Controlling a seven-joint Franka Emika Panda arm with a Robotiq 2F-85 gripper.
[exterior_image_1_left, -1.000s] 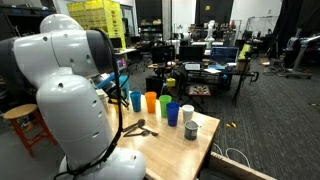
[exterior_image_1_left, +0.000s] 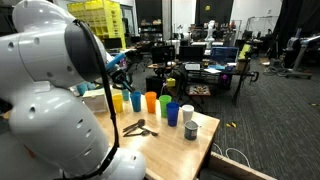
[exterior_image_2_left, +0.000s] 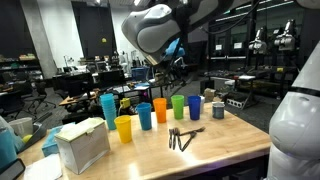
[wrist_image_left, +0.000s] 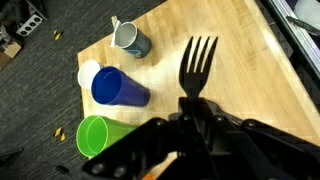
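A dark fork (wrist_image_left: 197, 66) stands out from my gripper in the wrist view, tines pointing away and over the bare wood. My gripper is shut on its handle, and most of that handle is hidden. On the table lie several dark utensils (exterior_image_2_left: 184, 138), also visible as a loose group of utensils (exterior_image_1_left: 139, 128) in exterior view 1. High above the table and the row of cups hangs my gripper (exterior_image_2_left: 176, 76), where the fork is too small to make out clearly.
Along the table's far side runs a row of cups: yellow (exterior_image_2_left: 123, 128), blue (exterior_image_2_left: 145, 117), orange (exterior_image_2_left: 160, 111), green (exterior_image_2_left: 178, 107), dark blue (exterior_image_2_left: 195, 105) and white (exterior_image_2_left: 208, 97). A metal mug (wrist_image_left: 132, 39) stands near the edge. A white box (exterior_image_2_left: 83, 145) sits at one end.
Over the last second my arm has risen, lifting the gripper higher above the table in exterior view 1. The cups and the utensils on the table have not moved.
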